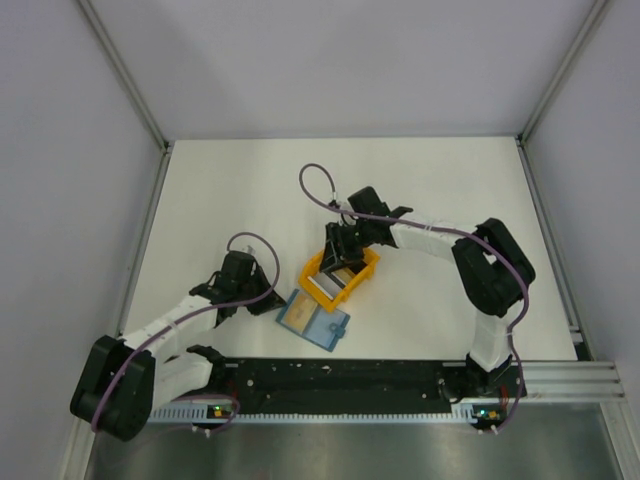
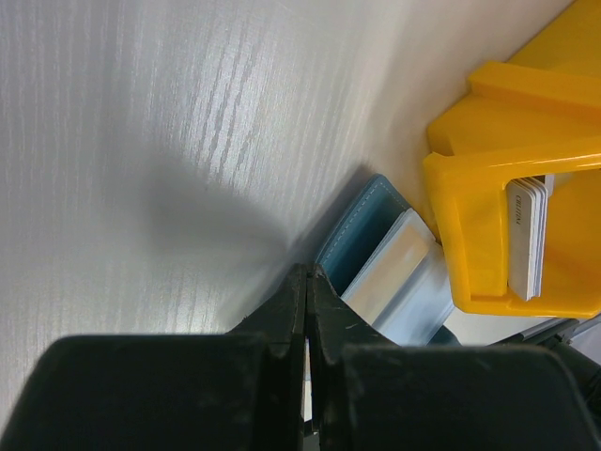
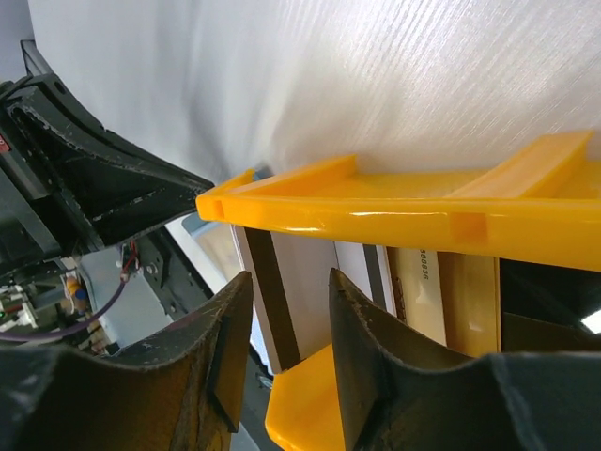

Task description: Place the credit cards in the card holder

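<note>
A yellow box point(image 1: 314, 285) stands tilted on the table with several cards in it. In the right wrist view its cards stand on edge: a white card with a black stripe point(image 3: 272, 291) at the left and a beige card point(image 3: 420, 289) farther right. My right gripper is over the box with its fingers apart; the striped card lies beyond the gap, and whether a finger touches it I cannot tell. The blue card holder point(image 1: 328, 325) lies open on the table, cards showing in its pockets. My left gripper is shut beside the holder's edge, nothing visible between its fingertips.
In the left wrist view the box wall point(image 2: 460, 225) rises close to the holder's right side. The white table point(image 1: 230, 190) is bare behind and to the right of the box.
</note>
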